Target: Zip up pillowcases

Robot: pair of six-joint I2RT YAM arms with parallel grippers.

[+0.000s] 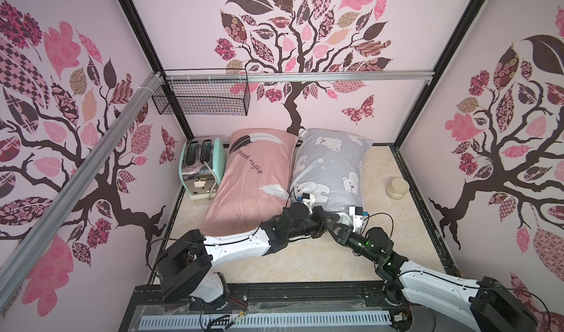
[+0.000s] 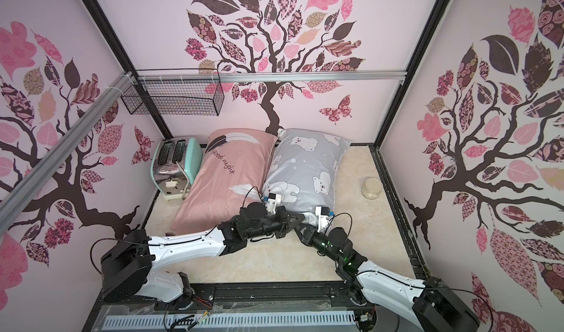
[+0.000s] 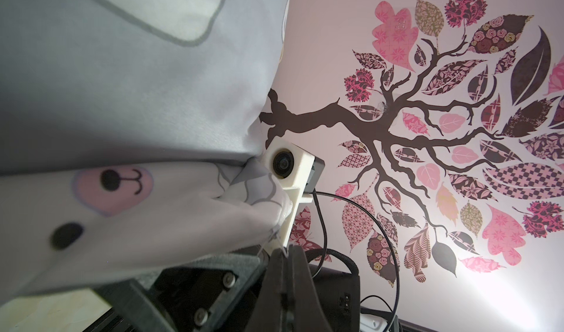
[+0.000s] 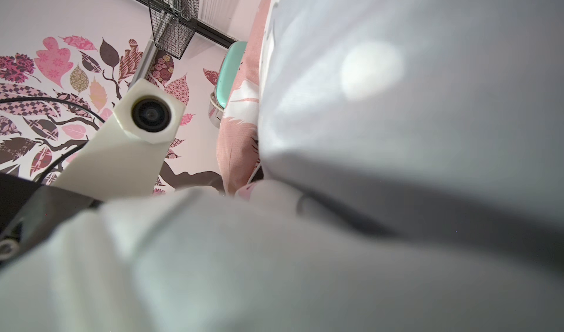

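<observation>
The grey bear-print pillowcase (image 1: pixel 326 164) lies beside the pink "good night" pillowcase (image 1: pixel 252 179). Both my grippers meet at the near edge of the grey one. My left gripper is shut, at the folded end of the cloth; whether fabric is between its tips is hard to tell. My right gripper (image 1: pixel 336 229) is just beside it; in the right wrist view blurred grey cloth hides its fingers. The zipper itself cannot be made out.
A mint toaster (image 1: pixel 199 167) stands at the left, a round container (image 1: pixel 397 188) at the right. A wire basket (image 1: pixel 201 97) hangs on the back rail. The front strip of table is clear.
</observation>
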